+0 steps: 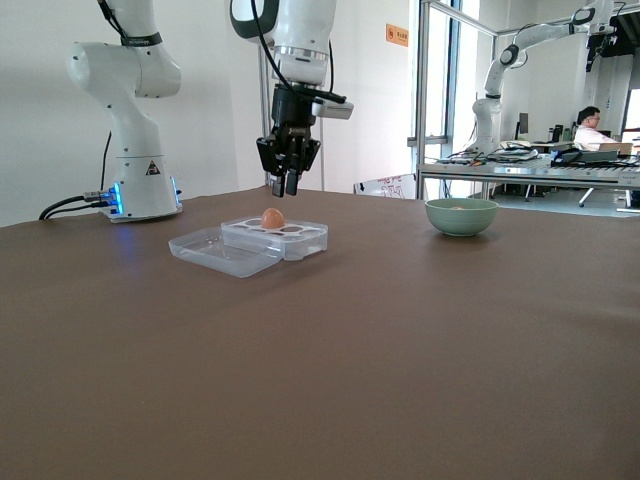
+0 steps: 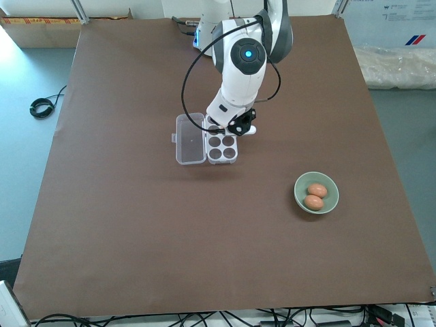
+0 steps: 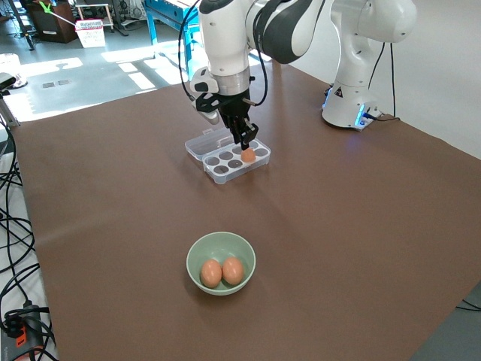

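A clear plastic egg box (image 2: 222, 151) lies open, lid (image 2: 190, 140) flat beside the tray of round slots. One brown egg (image 1: 273, 218) sits in a slot of the tray (image 3: 225, 168). My gripper (image 1: 285, 182) hangs just above the box, over that egg, with nothing visible held; whether its fingers are open or shut is hard to tell. A green bowl (image 3: 215, 286) holds two brown eggs (image 3: 211, 274), in front right of the box in the left camera view.
The brown table (image 2: 204, 238) is mostly bare around box and bowl. The robot base (image 1: 145, 200) stands at the back; cables run along the table's outer edge.
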